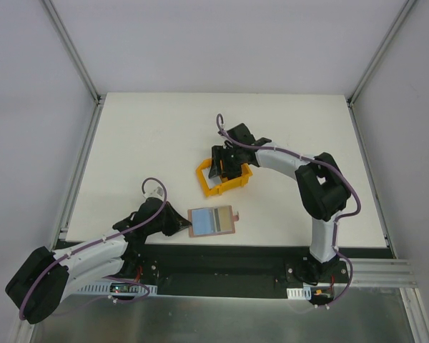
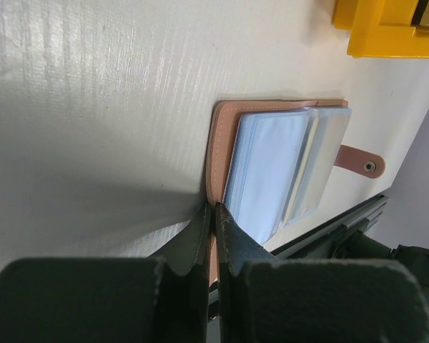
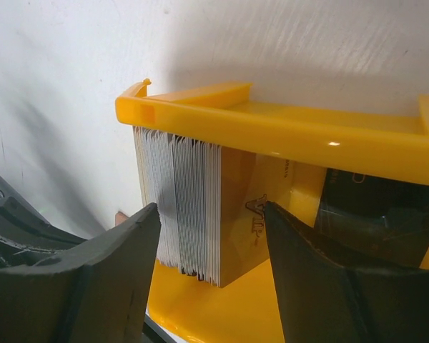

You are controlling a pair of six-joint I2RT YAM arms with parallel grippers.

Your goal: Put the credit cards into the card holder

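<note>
The leather card holder (image 1: 211, 221) lies open near the table's front, with light blue and translucent sleeves (image 2: 264, 171). My left gripper is shut at the holder's brown left edge. Cards stand packed in an upright stack (image 3: 179, 200) inside the yellow tray (image 1: 230, 186) behind the holder; a black card (image 3: 372, 214) is beside them. My right gripper is open over the tray, its fingers either side of the card stack's near end. In the top view the right gripper hides part of the tray.
The white table (image 1: 143, 128) is clear at the back and on both sides. A dark front edge with rails (image 1: 214, 275) runs below the holder.
</note>
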